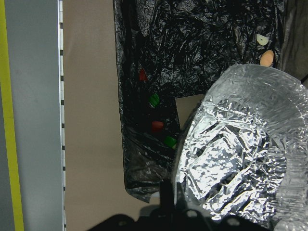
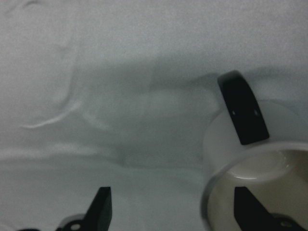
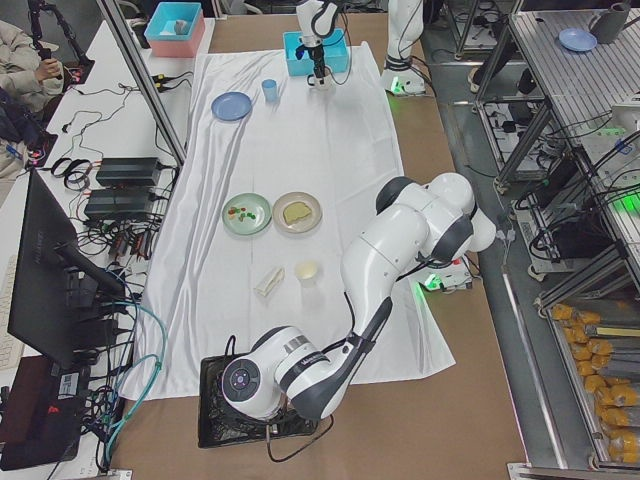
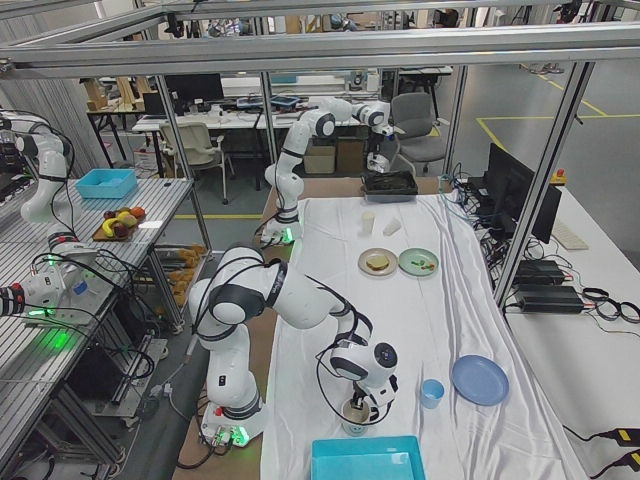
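Note:
My left gripper is shut on the rim of a foil-lined container (image 1: 231,154), held over a black-lined bin (image 1: 149,43) with small food-like scraps; in the camera left view the arm (image 3: 300,370) hides much of that bin. In the right wrist view my right gripper is open, one finger inside a white mug (image 2: 255,187) with a black handle and the other outside. In the camera right view that mug (image 4: 356,420) stands below the right arm, by the blue tray (image 4: 365,460).
A blue plate (image 3: 231,106), blue cup (image 3: 270,90), green plate with pieces (image 3: 246,213), beige plate (image 3: 297,212), pale cup (image 3: 306,272) and pale oblong item (image 3: 269,282) lie on the white cloth, which has clear room between them.

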